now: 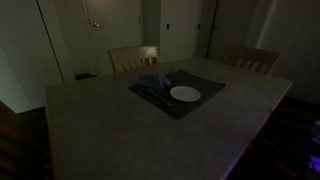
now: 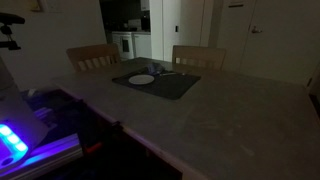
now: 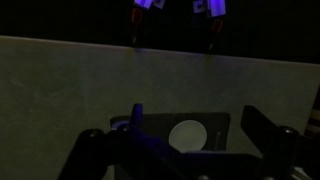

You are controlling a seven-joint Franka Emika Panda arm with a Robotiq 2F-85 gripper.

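Note:
In the wrist view my gripper is a dark outline low in the frame, its two fingers wide apart and nothing visible between them. Beyond the fingers, below on the table, lies a round white plate (image 3: 187, 136) on a dark placemat (image 3: 160, 122). The same plate (image 1: 185, 94) and placemat (image 1: 205, 88) show in exterior view 1, with a crumpled blue cloth-like item (image 1: 153, 80) at the mat's far left. Exterior view 2 also has the plate (image 2: 141, 80) on the mat (image 2: 174, 89). Thin utensils on the mat are too dim to make out.
Wooden chairs (image 2: 93, 58) stand along its far sides. The robot's base (image 2: 15, 140), lit purple, is at the left of exterior view 2. The room is dim.

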